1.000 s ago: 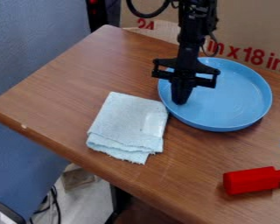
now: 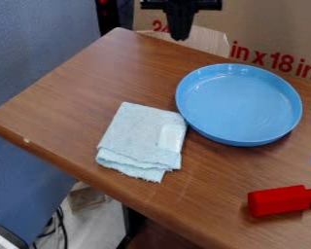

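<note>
The black gripper is at the top edge, mostly out of frame, above the back of the table; whether it is open or shut does not show. Below it to the right lies an empty blue plate. Left of the plate is a folded pale cloth. A red object, partly cut off by the right edge, lies near the front right.
The wooden table has free room at the left and back. Printed cardboard stands behind it. The table's left edge drops to a floor with cables at lower left.
The gripper has risen from over the plate's left part toward the back, up to the top edge of the view. The plate, cloth and red object look unmoved.
</note>
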